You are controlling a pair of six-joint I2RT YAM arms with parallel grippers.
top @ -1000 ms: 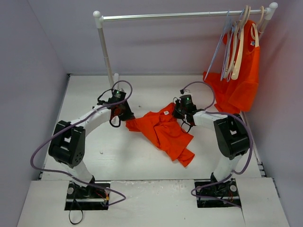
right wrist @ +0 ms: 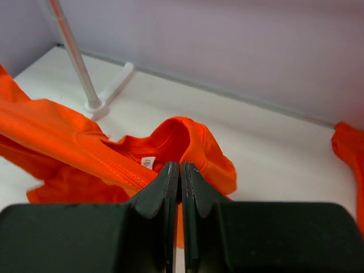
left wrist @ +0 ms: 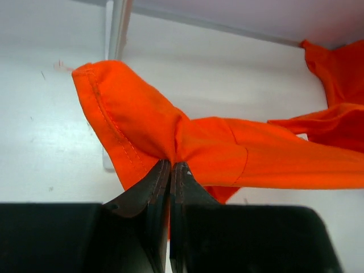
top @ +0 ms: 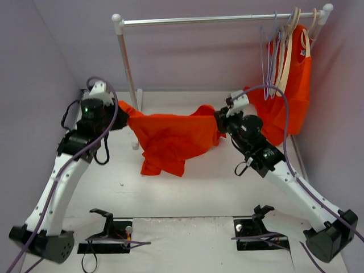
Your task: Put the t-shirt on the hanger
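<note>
The orange t shirt (top: pixel 170 142) is stretched between both grippers in the top view, its lower part bunched beneath. My left gripper is closed on one end of it, fabric rising around the fingertips. My right gripper is shut on the other end, a white tag (right wrist: pixel 147 162) showing just behind it in the right wrist view. Empty hangers (top: pixel 277 62) hang at the right of the rail, clear of the shirt.
The rail (top: pixel 199 19) spans the back on white posts. More orange garments (top: pixel 290 96) hang and drape at the right, near the right arm. The front of the table is bare.
Both grippers have risen and moved apart, left toward the left and right toward the right, pulling the shirt up and out so its loose part has drawn back from the table's front.
</note>
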